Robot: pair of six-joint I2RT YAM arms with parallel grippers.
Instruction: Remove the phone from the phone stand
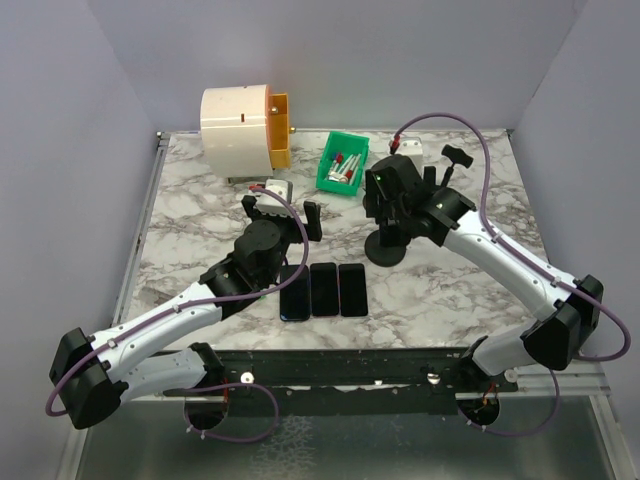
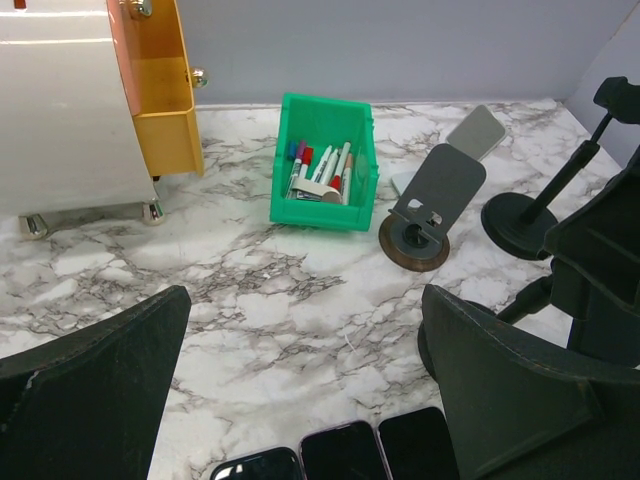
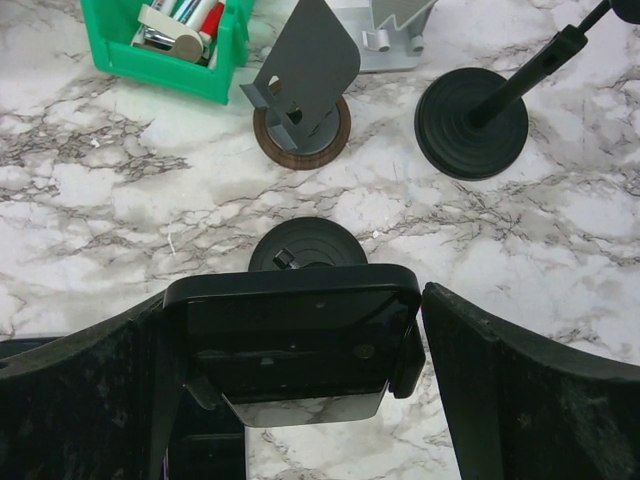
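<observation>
In the right wrist view a black phone [image 3: 295,340] rests in a black stand with a round base [image 3: 305,233], directly between the fingers of my open right gripper. From above, that stand's base [image 1: 385,255] shows beneath the right gripper, which hides most of the phone. My left gripper [image 1: 281,210] hangs open left of centre, above the table; in the left wrist view nothing is between its fingers.
Three flat black phones [image 1: 324,290] lie at the front. A green marker box [image 1: 342,140], a white cylinder with yellow drawer [image 1: 235,130] and other stands [image 2: 515,225] occupy the back.
</observation>
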